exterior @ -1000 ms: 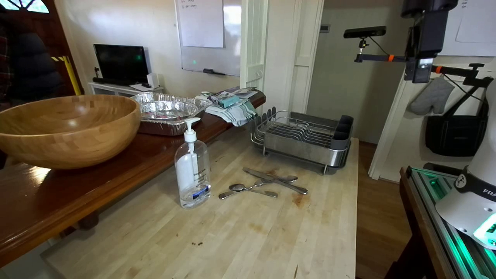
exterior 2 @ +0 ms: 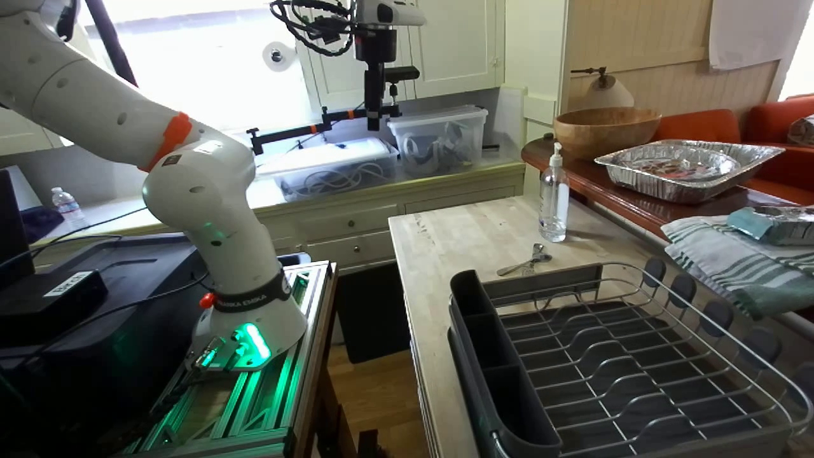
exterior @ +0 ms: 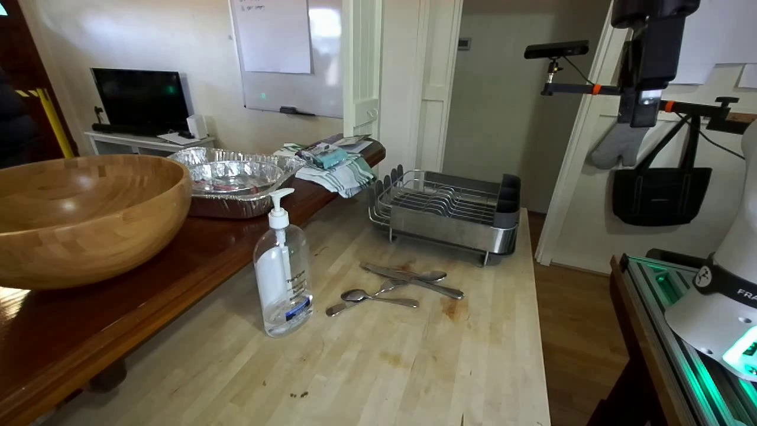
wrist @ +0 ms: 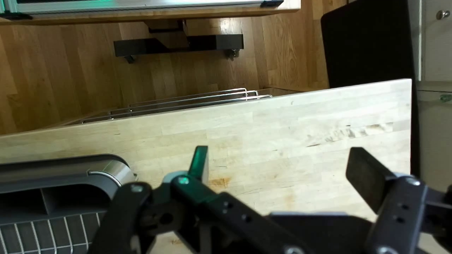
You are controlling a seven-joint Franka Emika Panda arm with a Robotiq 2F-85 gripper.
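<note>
Over the free side of the wooden table [exterior: 426,369], my gripper is open, with nothing between its widely parted fingers. Exterior view 1 has the gripper [exterior: 642,110] high at the upper right, well above the tabletop. A knife [exterior: 417,280] lies crossed over other silverware, with a spoon [exterior: 354,294] beside it, mid-table. Behind them stands the dish rack [exterior: 443,226], empty in exterior view 2, its dark utensil holder [exterior 2: 509,389] along one side. A clear pump bottle [exterior: 284,287] stands upright left of the silverware. None of the silverware shows in the wrist view.
A raised dark wood counter [exterior: 213,248] borders the table, holding a large wooden bowl [exterior: 85,220], foil trays [exterior: 241,202] and striped towels [exterior 2: 736,256]. A floor gap separates the table from the robot's stand [exterior 2: 317,298]. The table's near part is clear.
In exterior view 1 the table, counter and room have shifted left, while the robot base and gripper stay almost where they were in the picture. The silverware keeps its arrangement.
</note>
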